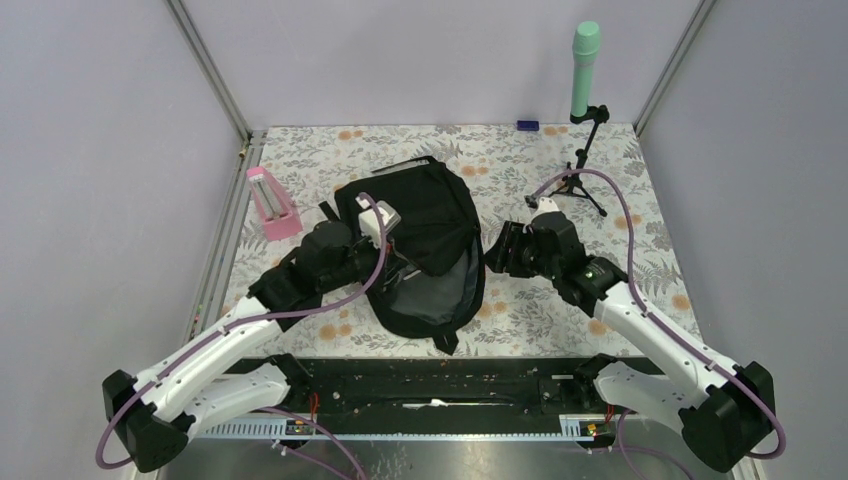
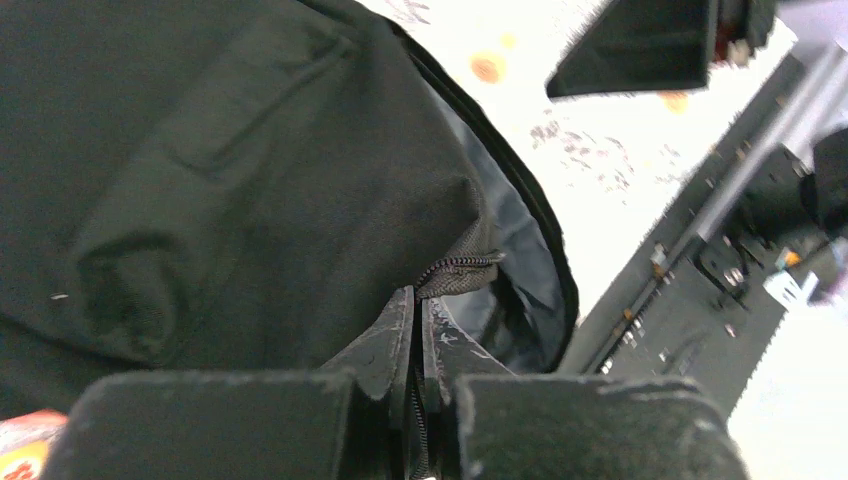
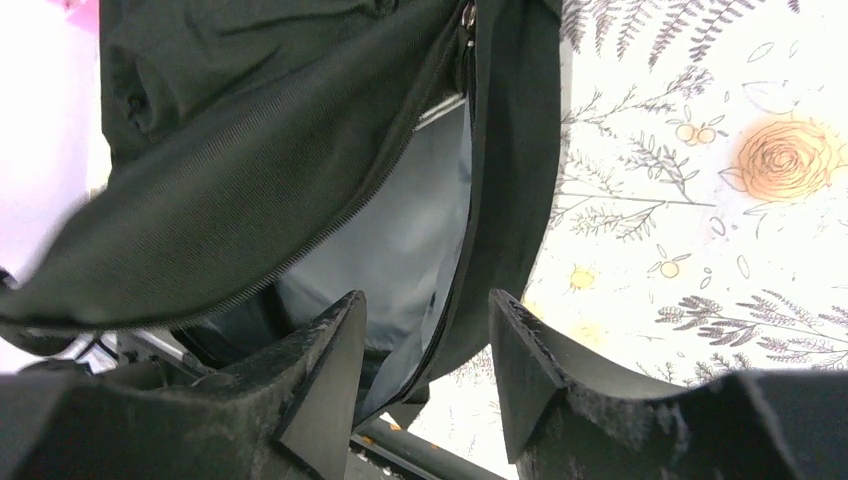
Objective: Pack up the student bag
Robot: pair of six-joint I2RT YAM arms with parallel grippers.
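The black bag (image 1: pixel 432 190) lies on the patterned mat, its grey-lined mouth partly uncovered toward the front. My left gripper is shut on the zippered edge of the bag's flap (image 2: pixel 300 190), which stretches taut to the fingertips. Most of the contents are hidden under this flap; a pale edge (image 3: pixel 441 110) shows inside the opening. At the bag's right side, my right gripper has its fingers apart, empty, with the bag's right rim (image 3: pixel 462 260) beyond them.
A pink case (image 1: pixel 274 205) stands at the mat's left. At the back lie a small dark blue block (image 1: pixel 527 125) and a tripod (image 1: pixel 580 170) carrying a mint-green cylinder (image 1: pixel 584 70). An orange packet (image 2: pixel 28 455) shows at the bag's left. The mat's right side is mostly clear.
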